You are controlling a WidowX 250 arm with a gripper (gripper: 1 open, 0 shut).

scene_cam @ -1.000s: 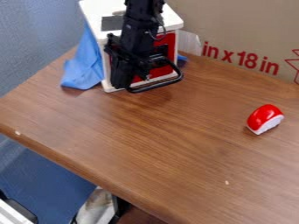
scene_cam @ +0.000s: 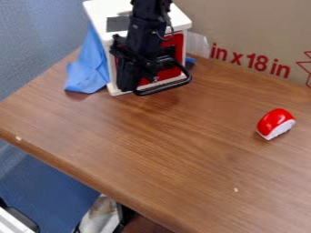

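My black gripper [scene_cam: 152,77] hangs at the top centre of the view, low in front of a white and red box-like base [scene_cam: 170,49] at the back of the table. I cannot tell whether it is open or shut, or if anything is between its fingers. A small red and white rounded object [scene_cam: 275,123] lies alone on the right side of the wooden table [scene_cam: 158,155].
A blue cloth [scene_cam: 87,64] lies beside the base on the left. A cardboard box [scene_cam: 255,32] with red lettering stands behind. The middle and front of the table are clear; its left edge runs diagonally, with blue floor below.
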